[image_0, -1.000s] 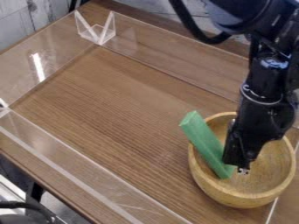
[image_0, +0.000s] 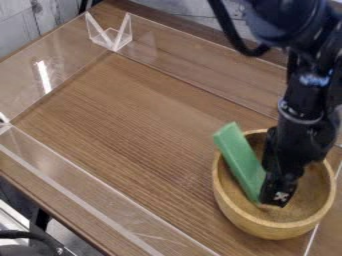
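Observation:
A green block (image_0: 238, 158) leans upright inside a round yellow bowl (image_0: 265, 222) at the lower right, its top above the rim. My black gripper (image_0: 278, 188) reaches down into the bowl just right of the block. It is open; whether its fingers touch the block is hard to tell.
The wooden table (image_0: 114, 140) is mostly clear to the left and behind. A clear plastic object (image_0: 110, 32) stands at the back left. Dark cables lie at the lower left, off the table's edge.
My gripper has moved slightly down, deeper into the bowl beside the green block.

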